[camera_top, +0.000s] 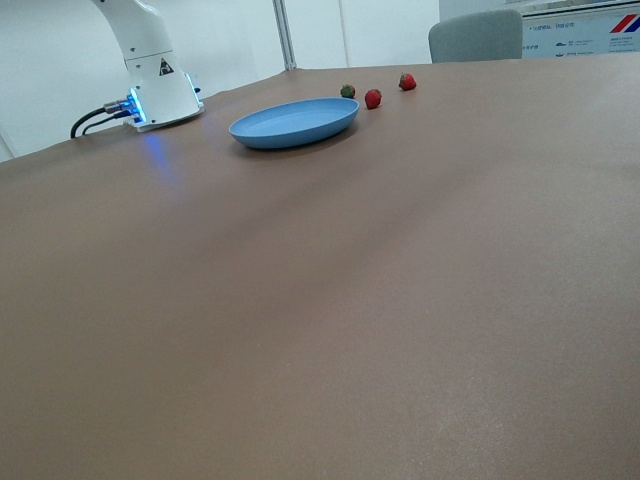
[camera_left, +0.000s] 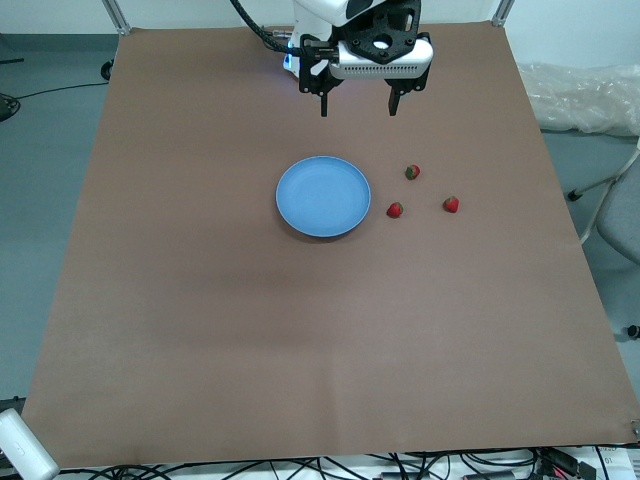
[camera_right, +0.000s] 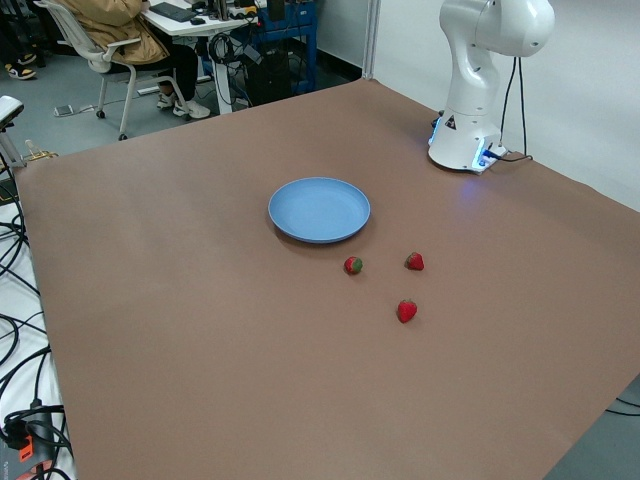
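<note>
A blue plate (camera_left: 323, 196) lies empty on the brown table, also visible as a plate (camera_top: 293, 123) in the top view and a plate (camera_right: 319, 208) in the right view. Three strawberries (camera_left: 412, 172) lie apart beside it. My gripper (camera_left: 358, 104) hangs at the back of the table, above and behind the plate, with its two fingers apart and nothing visible between them. In the top and right views only the arm's white base shows clearly.
The brown table (camera_left: 300, 340) is otherwise bare, with wide free room in front of the plate. Cables run along the table's outer edge. A grey chair (camera_top: 475, 38) stands beyond the table. A person sits at a white desk behind it in the right view.
</note>
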